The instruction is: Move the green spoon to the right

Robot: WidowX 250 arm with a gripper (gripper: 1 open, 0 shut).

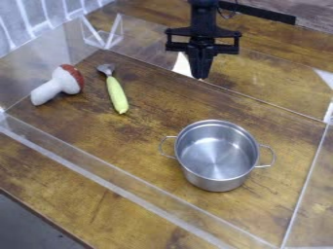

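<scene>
The green spoon (117,93) lies on the wooden table left of the middle. Its green handle points toward the front and its small metal end toward the back. Far from it, at the back of the table, hangs my black gripper (201,70), to the right of the spoon and not touching it. The gripper is closed here, with no gap between its fingers.
A white and reddish-brown mushroom-shaped toy (57,85) lies left of the spoon. A metal pot (217,156) with two side handles stands right of the middle. Clear walls border the table. Bare wood lies between spoon and pot.
</scene>
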